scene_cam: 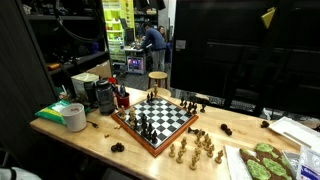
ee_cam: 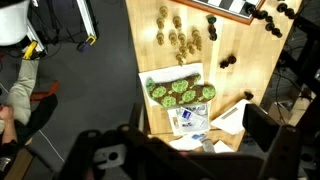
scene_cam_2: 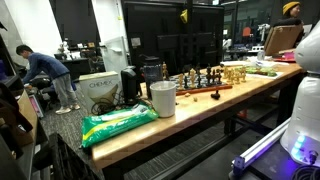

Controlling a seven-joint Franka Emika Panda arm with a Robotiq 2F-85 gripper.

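A chessboard (scene_cam: 172, 117) lies on the wooden table, with dark pieces (scene_cam: 149, 131) standing along its near-left side. Several tan chess pieces (scene_cam: 194, 157) stand off the board at its right front; they show again as tan pieces (ee_cam: 181, 42) near the top of the wrist view. My gripper is open high above the table, its dark fingers wide apart at the bottom of that view. Nothing is held between them. Below lies a brown oven mitt with green patches (ee_cam: 183, 92).
A white mug (scene_cam: 74, 117), a green packet (scene_cam_2: 118, 124) and dark canisters (scene_cam: 105, 98) crowd the table's left end. A white tray (scene_cam: 296, 133) sits at the right. A few dark pieces lie on the wood (scene_cam: 240, 115) behind the tan pieces.
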